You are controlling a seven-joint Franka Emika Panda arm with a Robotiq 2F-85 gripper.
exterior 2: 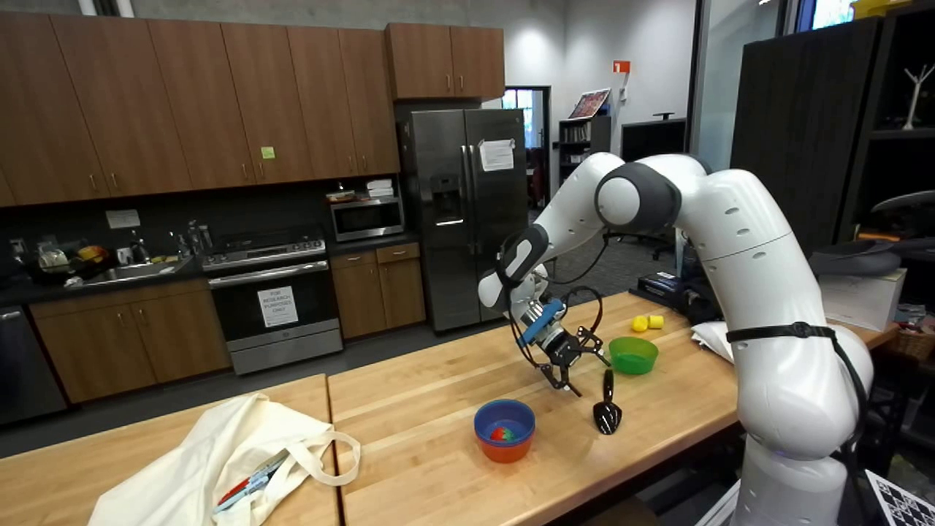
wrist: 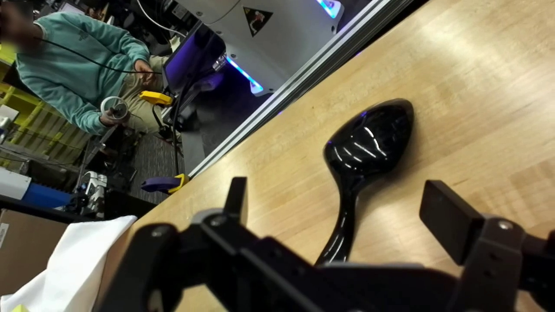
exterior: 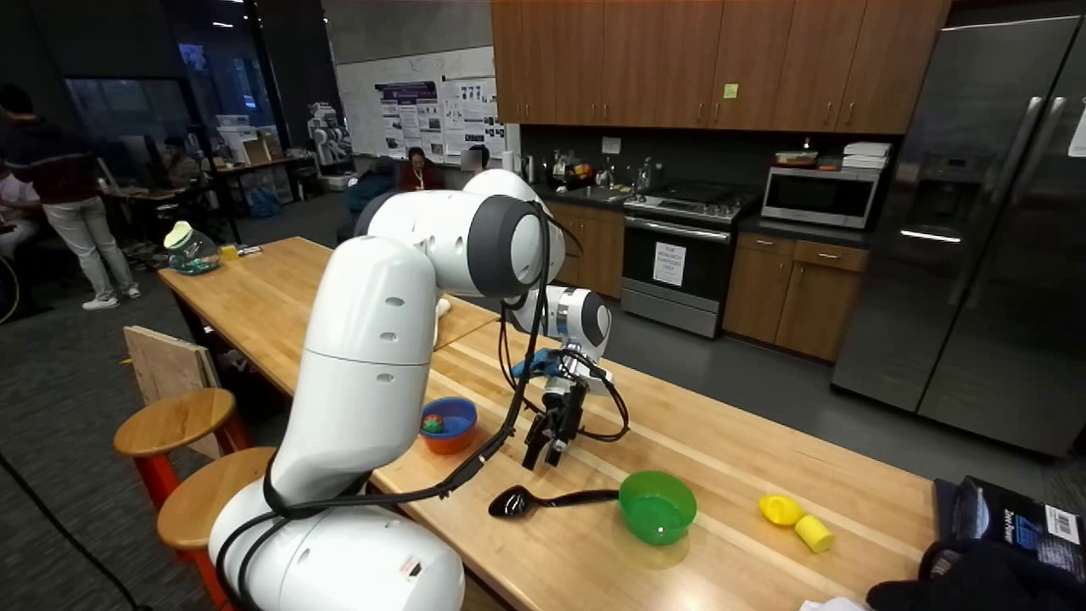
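A black spoon [exterior: 516, 501] lies on the wooden table, its handle reaching to the green bowl [exterior: 657, 506]. Above the table and a short way back from the spoon, my gripper [exterior: 542, 460] is open with nothing held. From the wrist, the spoon's glossy head [wrist: 370, 138] shows beyond the gap between the widely parted fingers; the lower handle is hidden behind the gripper's body. To the gripper's other side, a blue bowl [exterior 2: 504, 419] is nested in an orange bowl [exterior 2: 505, 451], with a red and green strawberry-like item [exterior 2: 501, 434] inside.
A yellow lemon-like piece [exterior: 780, 509] and a yellow cylinder [exterior: 814, 533] lie past the green bowl. A cream cloth bag [exterior 2: 219, 456] with pens covers part of the other table. Dark boxes stand at the table's far end. Bare wood surrounds the gripper.
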